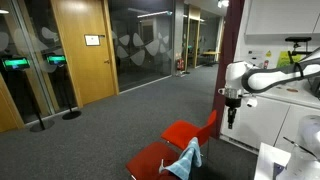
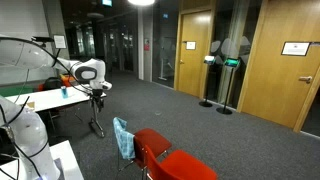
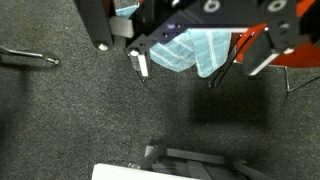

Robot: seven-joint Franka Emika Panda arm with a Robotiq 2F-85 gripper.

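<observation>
A light blue and white checked cloth (image 1: 186,160) hangs over the back of a red chair (image 1: 153,160). In exterior view 2 the same cloth (image 2: 124,139) shows at the chair's left side. My gripper (image 1: 231,121) is up in the air, to the right of the cloth and higher. Its two fingers stand wide apart in the wrist view, where the gripper is open and empty. Beyond the fingers lies the cloth (image 3: 207,48), partly hidden by the gripper body. No contact between cloth and fingers can be made out.
A second red chair (image 1: 190,133) stands close behind the first. The white table (image 2: 67,160) is beside the robot base, its edge (image 3: 150,172) along the bottom of the wrist view. Dark carpet (image 2: 230,125) lies open across the room. White cabinets (image 1: 260,122) rise behind the arm.
</observation>
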